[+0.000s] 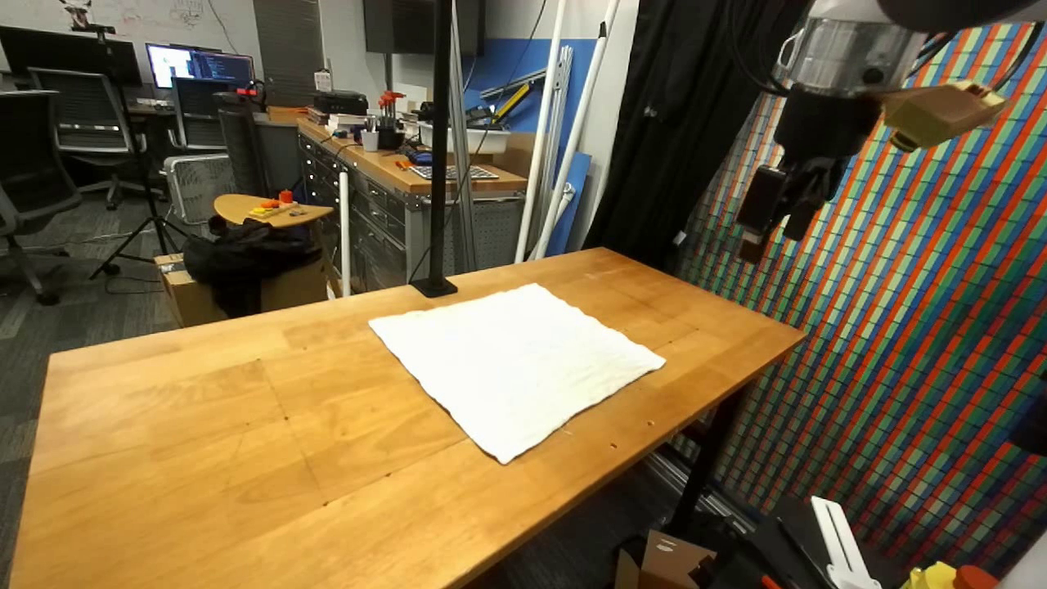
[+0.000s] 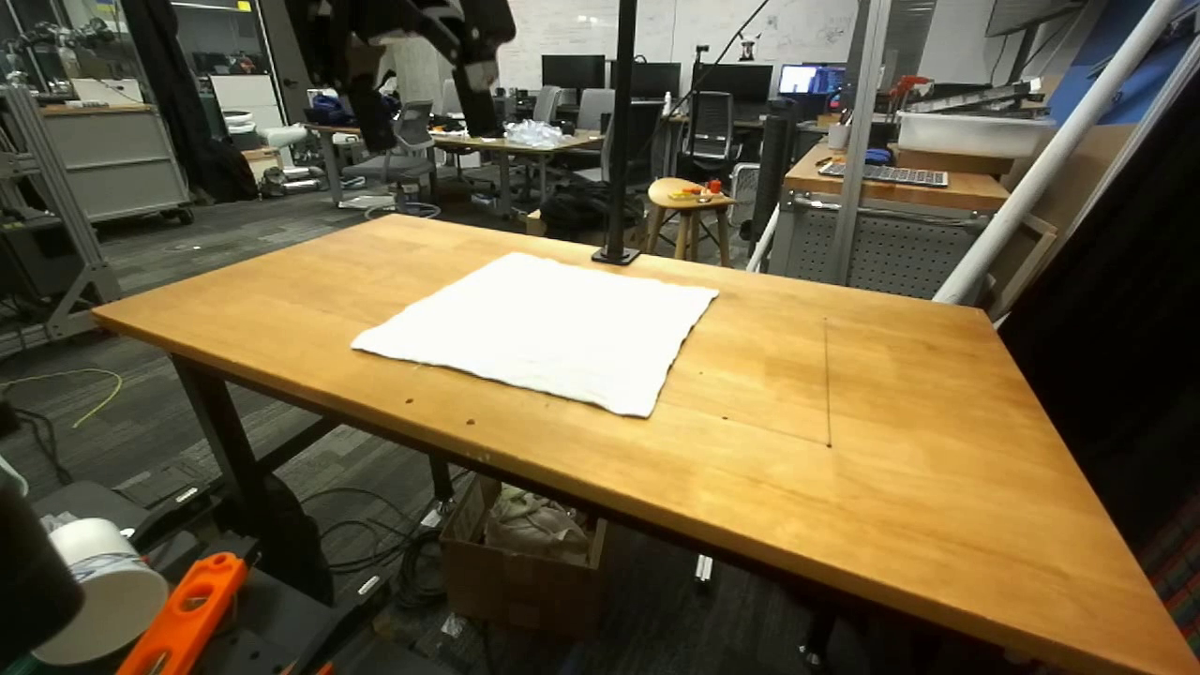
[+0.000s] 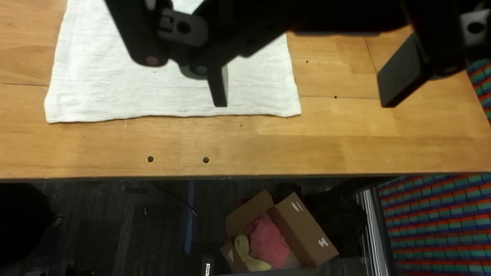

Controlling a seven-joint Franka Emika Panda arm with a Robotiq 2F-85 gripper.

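Note:
A white cloth lies spread flat on the wooden table, roughly square, its edges slightly wavy. In the second exterior view the cloth sits left of the table's middle. High above the table's right end in the first exterior view hangs my gripper, well clear of the cloth. Seen from the wrist, the gripper is open, its two fingers wide apart with nothing between them. The cloth shows beneath and beyond the left finger; the dark gripper body hides part of it.
A black post rises from the table's far edge, close behind the cloth. Bare tabletop surrounds the cloth, widest to the left in the first exterior view. Below the front edge, an open cardboard box with pink and yellow fabric stands on the floor.

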